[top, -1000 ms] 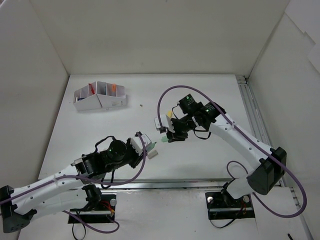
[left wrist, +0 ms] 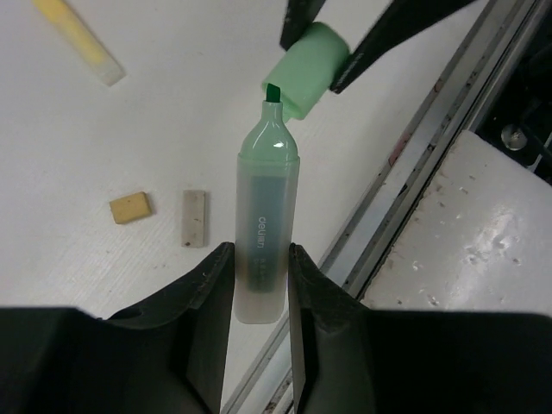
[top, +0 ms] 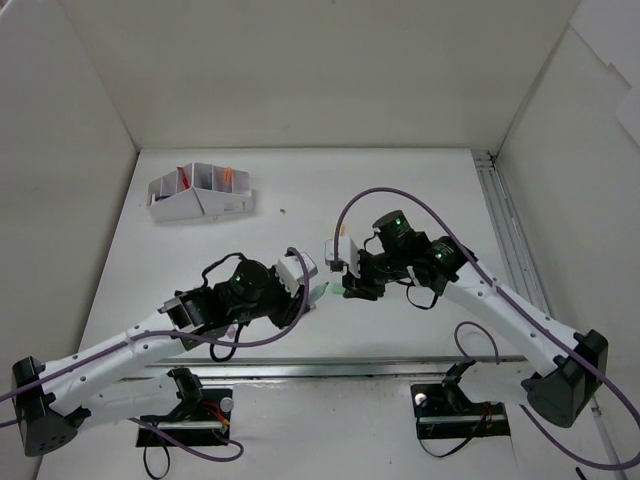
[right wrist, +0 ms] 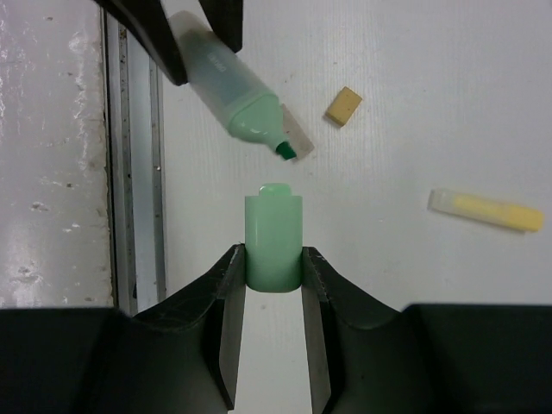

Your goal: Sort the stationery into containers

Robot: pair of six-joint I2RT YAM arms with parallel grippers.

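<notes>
A green marker point(left wrist: 267, 216) with its dark green tip bare stands between the fingers of my left gripper, which is shut on its clear body. The marker's green cap point(right wrist: 273, 241) is pinched by my right gripper. Cap and marker tip are close together but apart, as both wrist views show. A yellow marker point(right wrist: 486, 210) lies on the table. So do a small tan block point(left wrist: 130, 208) and a pale grey eraser-like block point(left wrist: 193, 218). At the back left stands a white divided container point(top: 200, 192).
Red and orange items show inside the container's compartments. A metal rail point(top: 330, 369) runs along the table's front edge, with another rail point(top: 515, 230) at the right. The table's back middle is mostly clear.
My left gripper has moved right.
</notes>
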